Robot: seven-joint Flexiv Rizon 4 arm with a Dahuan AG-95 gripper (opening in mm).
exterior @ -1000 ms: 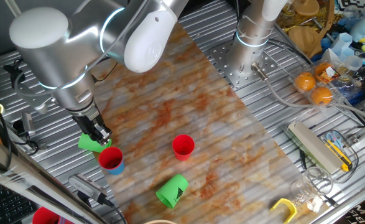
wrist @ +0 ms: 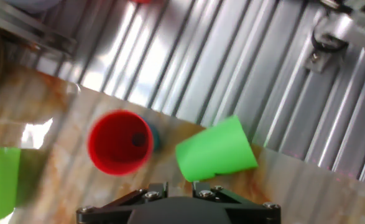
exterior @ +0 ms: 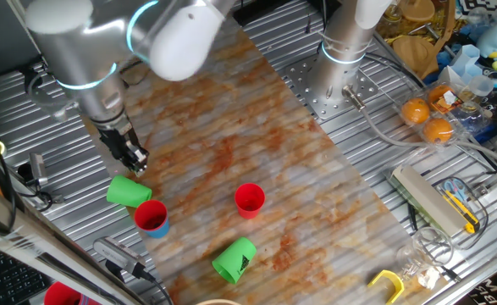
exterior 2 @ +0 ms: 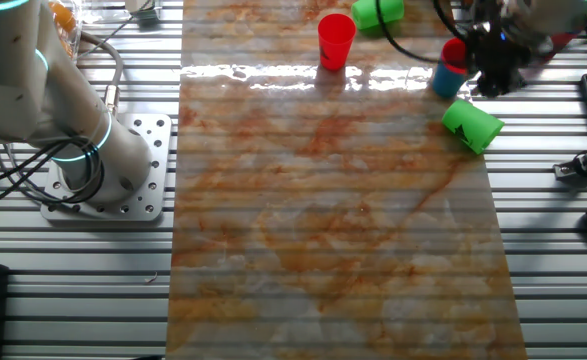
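My gripper (exterior: 139, 164) hangs above the near-left side of the marbled board, close to a green cup (exterior: 129, 191) lying on its side. In the wrist view that green cup (wrist: 216, 149) lies just ahead of the fingertips, which stand a little apart with nothing between them. Beside it is a red cup (wrist: 119, 142) set in a blue one (exterior: 162, 229), mouth up. Another red cup (exterior: 250, 201) stands alone mid-board. A second green cup (exterior: 234, 259) lies tipped over. Exterior view 2 shows my gripper (exterior 2: 495, 75) blurred, by the red-and-blue pair (exterior 2: 450, 69).
The marbled board (exterior 2: 323, 250) is broadly clear away from the cups. A slatted metal table (wrist: 188, 56) surrounds it. A grey device (exterior: 119, 256) with a cable sits off the board's near edge. Oranges (exterior: 415, 110) and clutter lie at the right.
My gripper has moved up and slightly left, away from the red-and-blue pair, uncovering more of the nearby green cup. The cups have not moved.
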